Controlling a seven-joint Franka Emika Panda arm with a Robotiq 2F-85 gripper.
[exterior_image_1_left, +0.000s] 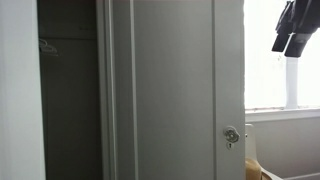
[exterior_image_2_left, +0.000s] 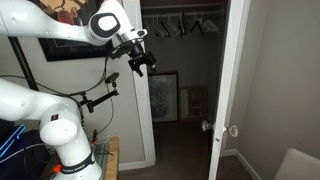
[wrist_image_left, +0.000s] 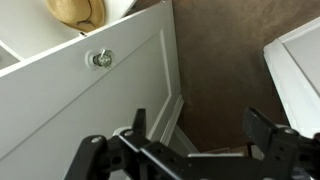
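Note:
A white panelled closet door (exterior_image_1_left: 175, 90) stands ajar, with a dark gap along its left side in exterior view 1. Its round knob (exterior_image_1_left: 231, 134) sits near the right edge, and the same knob (wrist_image_left: 102, 59) shows at the upper left in the wrist view. High at the right, in front of the window, my gripper (exterior_image_1_left: 288, 45) hangs clear of both door and knob. From the wrist, its dark fingers (wrist_image_left: 138, 122) are spread wide with the door's lower edge and floor visible between them. In exterior view 2 the door (exterior_image_2_left: 231, 80) appears nearly edge-on, right of the arm.
Hangers (exterior_image_2_left: 190, 24) hang inside the closet, above framed pictures (exterior_image_2_left: 163, 95) leaning at the back. Beyond the door in the wrist view lies a tan rounded object (wrist_image_left: 78, 10). Brown floor (wrist_image_left: 215, 70) is open between the door and a white edge at right.

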